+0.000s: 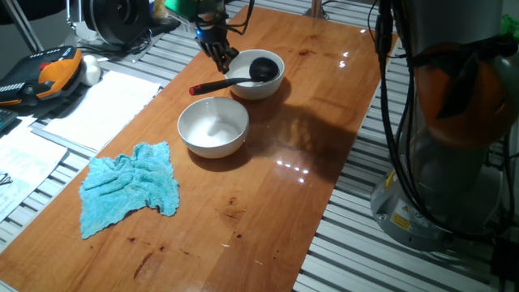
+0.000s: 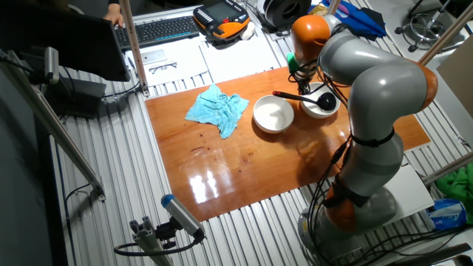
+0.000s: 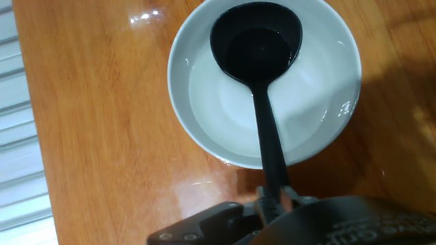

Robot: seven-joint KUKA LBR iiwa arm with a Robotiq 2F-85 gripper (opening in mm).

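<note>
A black ladle [image 3: 262, 54] with a red-ended handle rests in a white bowl [image 3: 197, 116], its handle sticking out over the rim. In exterior view 1 my gripper [image 1: 225, 65] hangs just above and behind that handle. The fingertips of the gripper appear in the wrist view on either side of the handle, with the handle showing in the gap; they are not closed on it. Beside it stands a second white bowl [image 1: 213, 128], empty. The handle's end is hidden from the wrist view by the gripper body.
A crumpled turquoise cloth [image 1: 130, 186] lies on the wooden table [image 1: 235, 243] near the bowls. An orange-and-black teach pendant [image 2: 222, 18] and papers sit off the table's edge. The front part of the table is bare.
</note>
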